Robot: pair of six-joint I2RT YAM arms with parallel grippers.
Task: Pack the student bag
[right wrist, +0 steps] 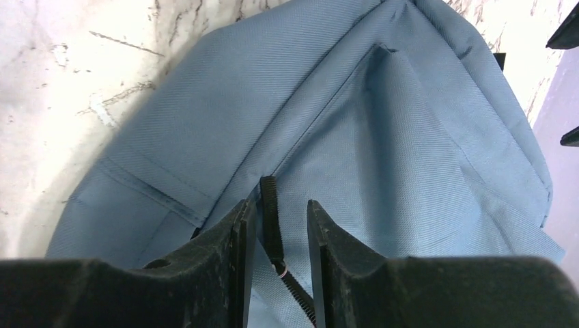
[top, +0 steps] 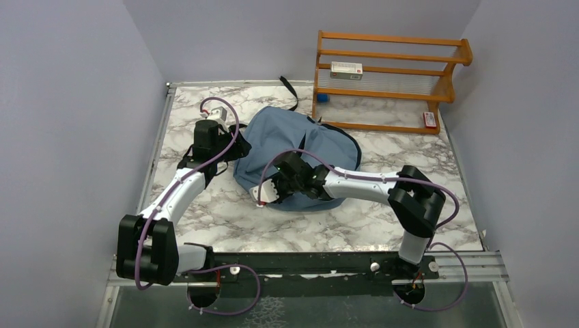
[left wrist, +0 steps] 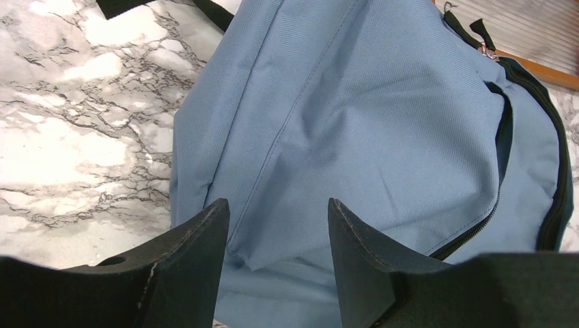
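Observation:
The blue-grey student bag (top: 273, 130) lies on the marble table, its fabric loosely folded. My left gripper hangs over its left side, part open, with bag fabric, a dark zip, bare marble and part of the wooden rack in view past the fingers. Over the front half of the bag, my right gripper stands part open. A black zip-pull strap (right wrist: 271, 212) shows in the gap between its fingers; whether it touches them I cannot tell. A dark zip (left wrist: 471, 232) edges a fold of the bag. From above, the right arm hides part of the front fabric.
A wooden rack (top: 389, 93) stands at the back right, holding a white box (top: 346, 70). A blue item (top: 322, 98) and a small red-and-white box (top: 429, 119) sit low in it. Bare marble (top: 403, 154) lies right of the bag.

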